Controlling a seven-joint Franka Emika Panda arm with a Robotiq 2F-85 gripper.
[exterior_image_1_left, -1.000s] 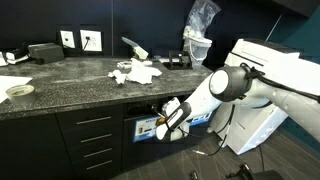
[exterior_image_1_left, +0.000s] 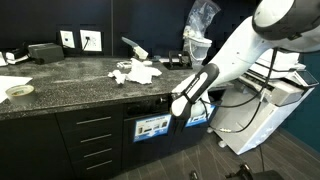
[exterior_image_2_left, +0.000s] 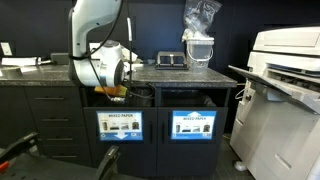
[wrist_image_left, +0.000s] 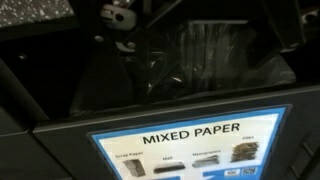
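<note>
My gripper is over the opening of a bin lined with dark plastic (wrist_image_left: 180, 65); its two sides stand apart at the top of the wrist view, and nothing shows between them. Below the opening, the bin front carries a blue-edged "MIXED PAPER" label (wrist_image_left: 190, 140). In exterior view 2 the arm (exterior_image_2_left: 105, 68) bends down in front of the counter to the left bin, above its label (exterior_image_2_left: 120, 125). A similar label (exterior_image_2_left: 194, 125) marks the bin to the right. The fingertips are too small to make out in the exterior views.
Crumpled white paper or cloth (exterior_image_1_left: 138, 72) lies on the dark counter (exterior_image_1_left: 75, 85). A tape roll (exterior_image_1_left: 21, 93) sits at its left, and a toaster-like appliance (exterior_image_2_left: 171, 60) farther back. A large white printer (exterior_image_2_left: 285, 95) stands to the right. Much of the left countertop is bare.
In exterior view 1 the lower arm has moved up and to the right, closer to the counter's edge. The white material on the counter looks unmoved.
</note>
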